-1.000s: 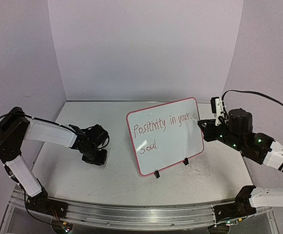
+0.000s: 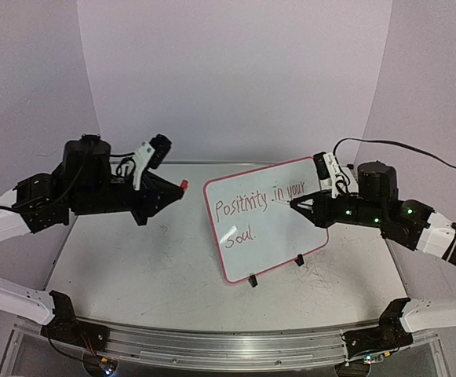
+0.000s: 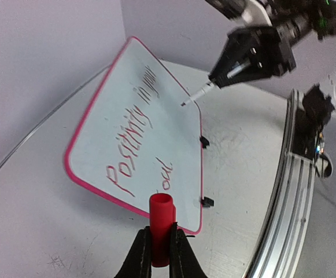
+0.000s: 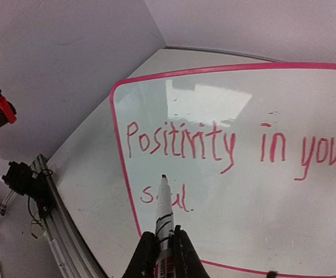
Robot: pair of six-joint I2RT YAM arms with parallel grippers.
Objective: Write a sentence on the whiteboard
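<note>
The whiteboard, edged in pink, leans on the table, slightly turned. Red handwriting on it reads "Positivity in your" with "soul." below. My right gripper is shut on a white marker whose red tip is uncapped. In the top view that marker is over the board's right half; the left wrist view shows its tip near the surface, though contact is unclear. Left of the board, my left gripper is raised and shut on a red cap, which points up from its fingers.
Two black feet support the board's lower edge. Bare table lies to the left and in front. A metal rail runs along the front edge, and walls close in the sides and back.
My left arm has risen from low over the table and swung right, bringing the red cap into view. My right gripper has moved left and slightly toward the front across the board with the marker.
</note>
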